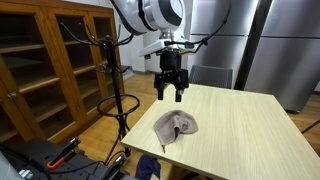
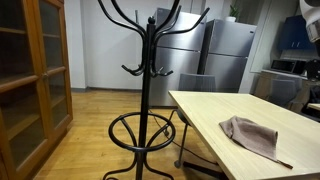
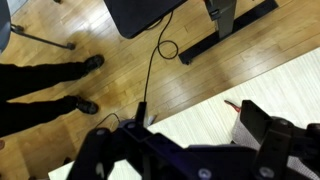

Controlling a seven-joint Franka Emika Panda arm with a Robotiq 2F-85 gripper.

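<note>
A grey-brown cloth (image 1: 177, 126) lies crumpled on the pale table (image 1: 235, 125), near its left front part. It shows again in exterior view 2, where the cloth (image 2: 254, 136) reaches toward the table's near edge. My gripper (image 1: 169, 95) hangs above the table, pointing down, open and empty, with clear height between it and the cloth. In the wrist view the gripper spans the table edge and the floor. Part of the cloth (image 3: 242, 132) shows beside the right finger, which hides more of it. A small red-orange object (image 3: 232, 104) sits by the cloth.
A black coat rack (image 2: 146, 90) stands on the floor just left of the table. Behind the table is a grey chair (image 1: 211, 76). Dark blue fabric (image 1: 147, 167) is at the front edge. The table's right side is bare.
</note>
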